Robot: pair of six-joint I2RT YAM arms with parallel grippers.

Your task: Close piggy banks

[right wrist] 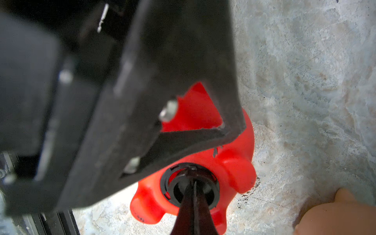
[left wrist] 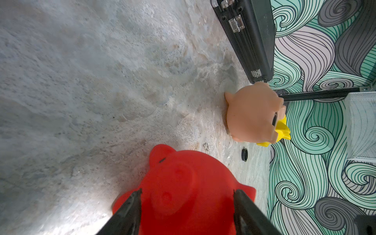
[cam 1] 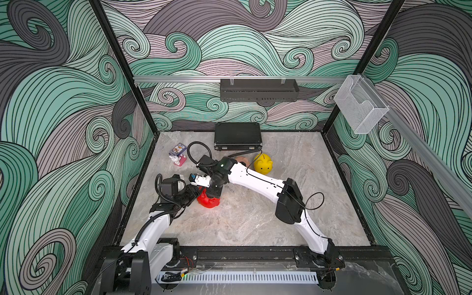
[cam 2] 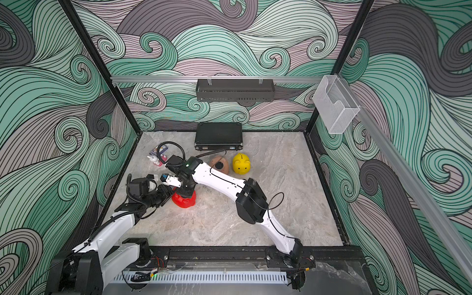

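A red piggy bank (cam 1: 209, 201) lies on its side at the left middle, its black-rimmed hole (right wrist: 166, 184) facing the right wrist camera. My left gripper is at the red pig, with parted fingertips on either side of its body; contact is unclear. My right gripper is shut, its tips at the hole over a dark round piece that may be the plug. A tan piggy bank (cam 2: 218, 164) with a dark hole lies tipped over behind, and a yellow one (cam 2: 241, 164) stands beside it. A small black cap (left wrist: 244, 154) lies near the tan pig.
A black case (cam 1: 237, 135) lies at the back. A small white-and-pink figure (cam 1: 177, 159) and a patterned box (cam 1: 177, 149) sit at the back left. The table's right side is clear. A mesh holder (cam 1: 360, 103) hangs on the right rail.
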